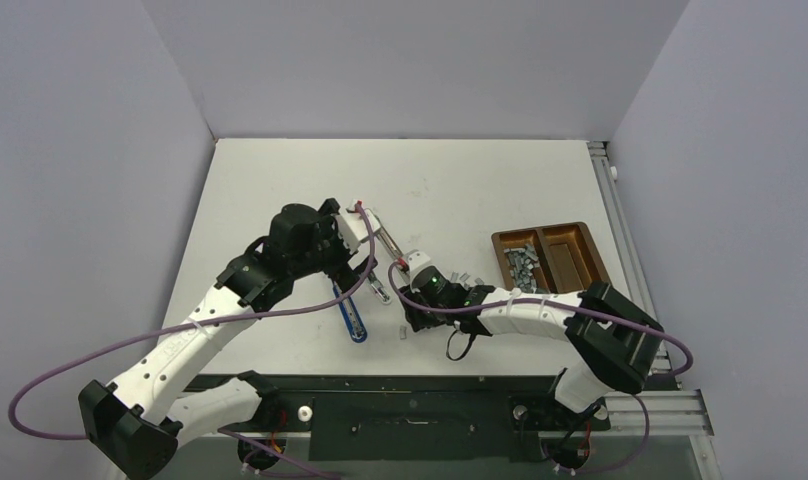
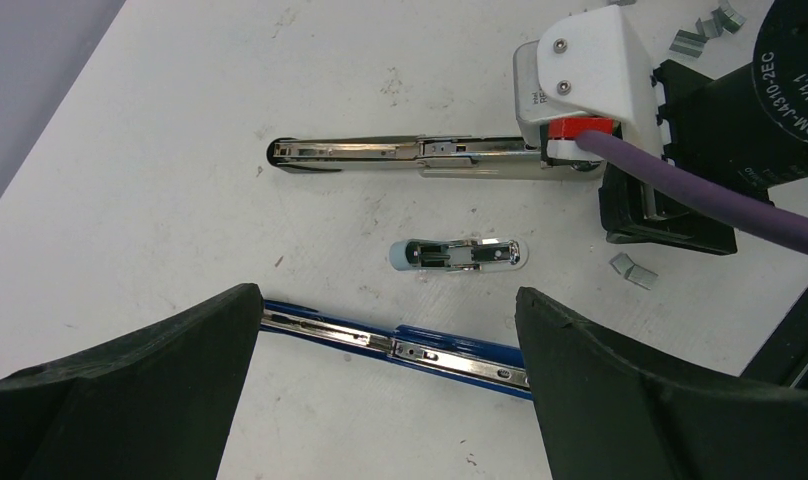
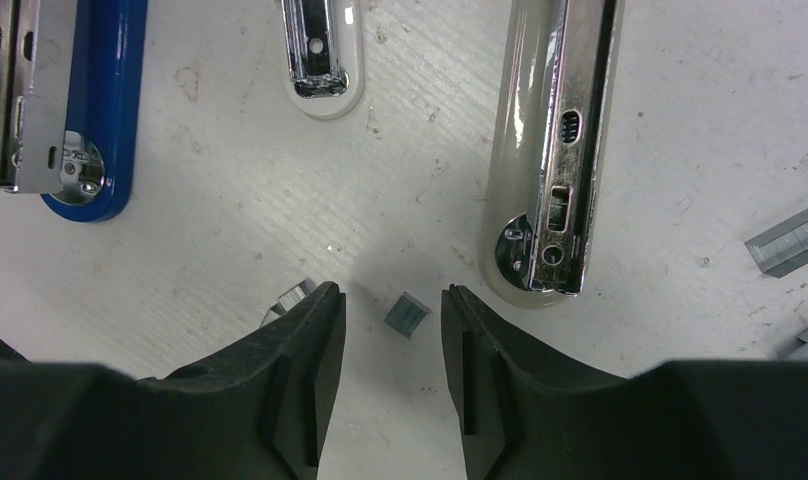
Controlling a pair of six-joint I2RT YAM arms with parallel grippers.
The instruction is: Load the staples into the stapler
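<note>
Three opened staplers lie on the table: a blue one [image 2: 450, 362], a small clear one [image 2: 435, 255] and a long beige one [image 2: 350, 152]. My left gripper hangs open above the blue and small staplers. In the right wrist view, my right gripper is part open low over a single small staple piece [image 3: 406, 315], which shows between its fingertips, just left of the beige stapler's end. Whether it touches the piece cannot be told. More staple strips [image 3: 792, 237] lie to the right, and others [image 3: 290, 298] beside the left finger.
A brown two-compartment tray [image 1: 572, 262] with staples in one compartment stands on the right. The back of the table [image 1: 400, 175] is clear. Purple cables run along both arms.
</note>
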